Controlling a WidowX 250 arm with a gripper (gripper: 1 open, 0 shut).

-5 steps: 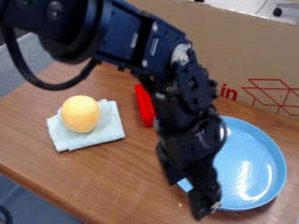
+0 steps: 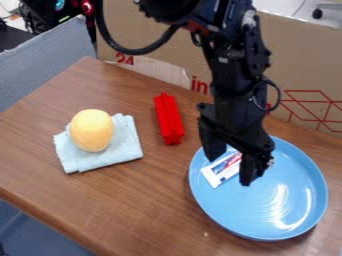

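The black gripper [image 2: 230, 150] is at the left part of the blue plate [image 2: 274, 208], its fingers over a white tube [image 2: 222, 172] with blue and red print that lies on the plate. Whether the fingers are apart from the tube or touching it, and how far they are open, is hard to tell. A yellow round object [image 2: 91, 128] rests on a folded pale cloth [image 2: 116, 152] at the left. A red bar-shaped object [image 2: 168, 118] lies behind, between cloth and plate.
A cardboard box [image 2: 307, 90] stands along the back of the wooden table [image 2: 107, 200]. The front middle of the table is clear. The table's left edge borders a grey area.
The arm has moved back and up from the near side of the plate to above the tube, uncovering the red object and the plate's front.
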